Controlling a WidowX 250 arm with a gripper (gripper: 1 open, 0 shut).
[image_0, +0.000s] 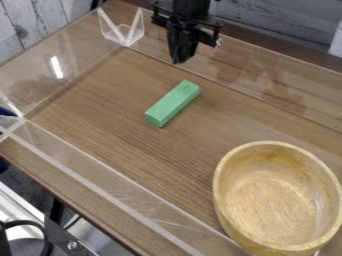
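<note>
A green rectangular bar (173, 104) lies on the wooden table (107, 170), near the centre of the view. My dark gripper (179, 47) hangs at the top centre, above and behind the bar and apart from it. Its fingers are small in this view, and it holds nothing.
A large tan round bowl (274, 195) sits at the lower right. A small clear container (123, 27) stands at the top left. Dark cables (27, 225) lie at the lower left corner. The front left of the table is otherwise clear.
</note>
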